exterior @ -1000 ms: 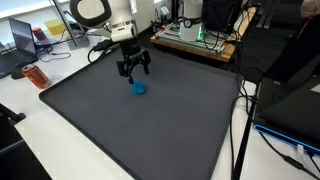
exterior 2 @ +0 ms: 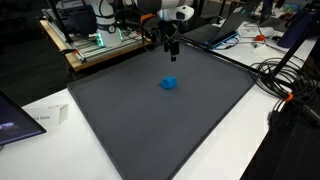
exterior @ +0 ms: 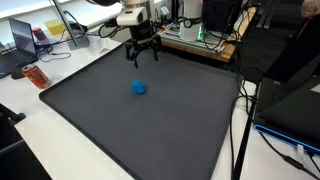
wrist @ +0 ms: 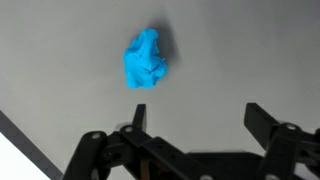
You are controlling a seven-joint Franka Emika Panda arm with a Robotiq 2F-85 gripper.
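Note:
A crumpled bright blue cloth-like piece (exterior: 138,87) lies on the dark grey board (exterior: 150,125), towards its back. In the wrist view this blue piece (wrist: 146,60) sits left of centre, ahead of and clear of the fingers. My gripper (exterior: 149,62) is open, above the board and behind the blue piece as exterior view 1 sees it. Only bare board shows between the spread fingers in the wrist view. Exterior view 2 has the gripper (exterior 2: 172,54) beyond the blue piece (exterior 2: 169,82), with a gap between them.
Most of the board is bare. A red-orange can (exterior: 36,76) stands off its left edge, near a laptop (exterior: 25,38). Black cables (exterior 2: 285,80) lie beside the board. A small white labelled box (exterior 2: 47,120) is off the opposite side.
In exterior view 1 my gripper has moved back and to the right, away from the blue piece. The blue piece stays where it was.

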